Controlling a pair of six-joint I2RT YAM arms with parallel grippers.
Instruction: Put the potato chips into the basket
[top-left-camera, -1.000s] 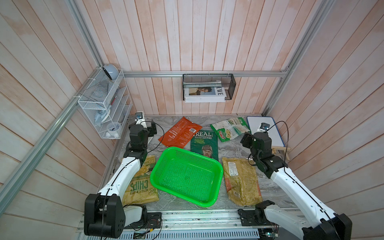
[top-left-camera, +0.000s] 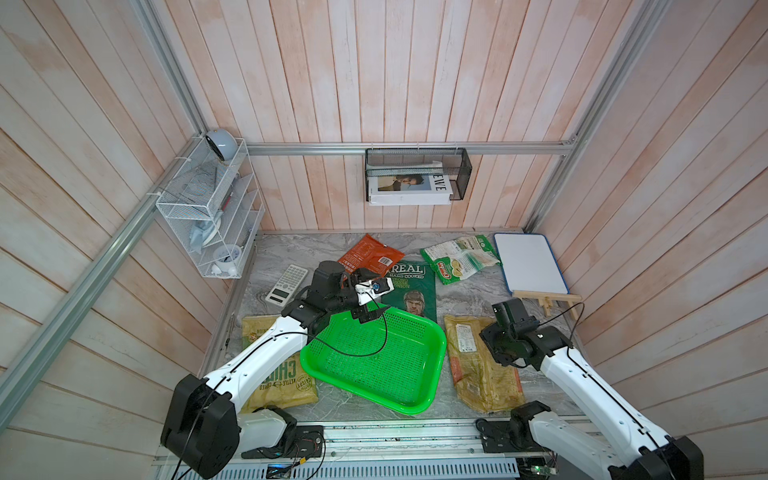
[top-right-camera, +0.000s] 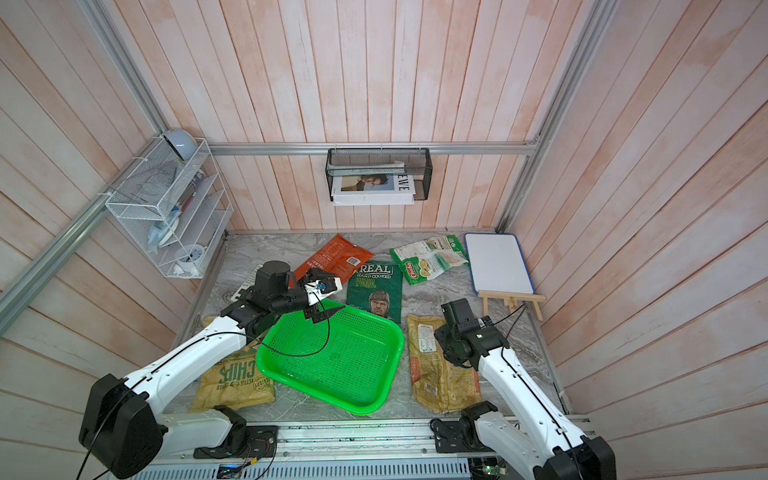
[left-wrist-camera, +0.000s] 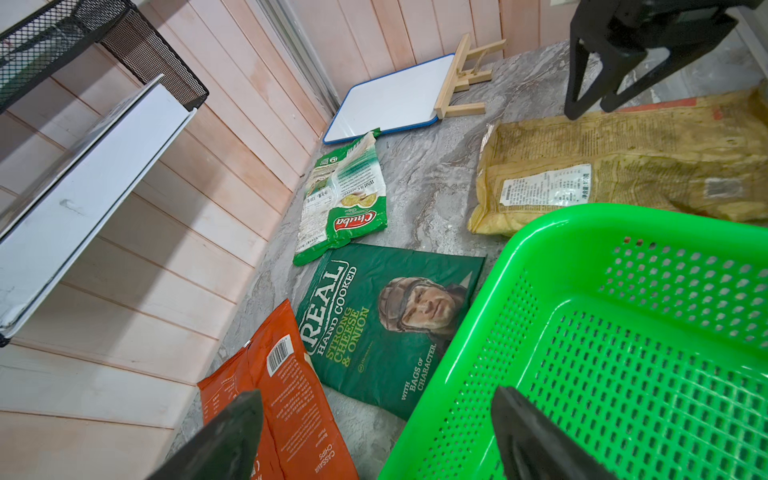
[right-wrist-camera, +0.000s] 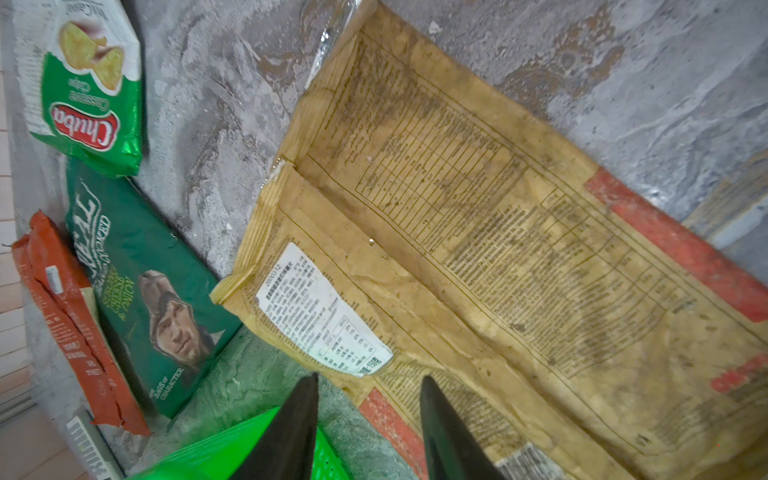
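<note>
The green basket (top-left-camera: 376, 360) stands empty at the centre of the table. Around it lie several chip bags: a yellow CHIPS bag (top-left-camera: 280, 384) on the left, a red bag (top-left-camera: 369, 254) and a dark green REAL bag (top-left-camera: 416, 288) behind, a green-and-white Chuba bag (top-left-camera: 456, 257) farther back, and a yellow bag (top-left-camera: 472, 360) on the right. My left gripper is open and empty near the basket's back rim, one finger toward the red bag. My right gripper, partly open and empty, hangs over the right yellow bag.
A whiteboard (top-left-camera: 532, 264) with a wooden easel lies flat at the back right. At the left are a white calculator-like item (top-left-camera: 286, 285) and a white wire rack (top-left-camera: 212, 208). A wire holder with magazines (top-left-camera: 409, 185) hangs on the back wall. Bare table shows between bags.
My left arm has swung right from the table's left side to the basket's back rim. My right arm has come toward the front, over the right yellow bag. The bags and basket look unmoved.
</note>
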